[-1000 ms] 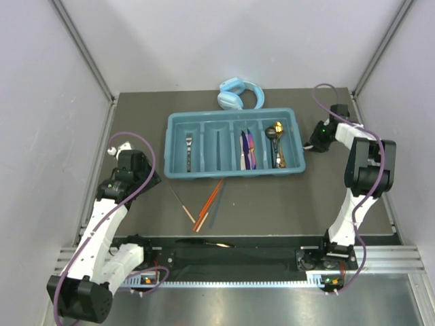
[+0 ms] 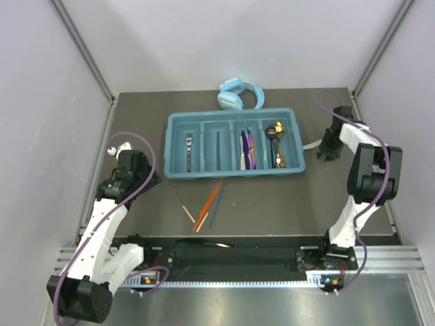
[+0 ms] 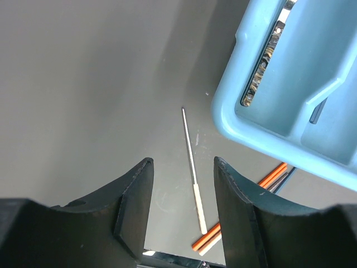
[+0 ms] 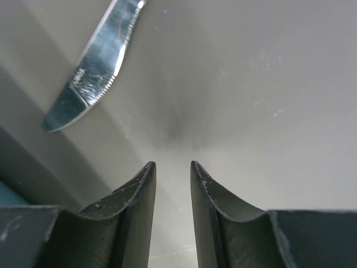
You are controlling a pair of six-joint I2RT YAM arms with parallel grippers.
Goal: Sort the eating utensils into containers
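A blue divided tray holds a fork, several knives and spoons in separate compartments. A silver knife lies on the table right of the tray, up and left of my open right gripper in its wrist view. My left gripper stands open at the table's left, nothing between its fingers. Below the tray lie orange chopsticks, a thin metal chopstick with a light end and dark sticks.
Blue headphones sit behind the tray. The table is bare at the front left and front right. Walls border it at the back and sides.
My right gripper went from beside the tray a little toward the right, leaving the knife visible on the table. The left arm has not moved.
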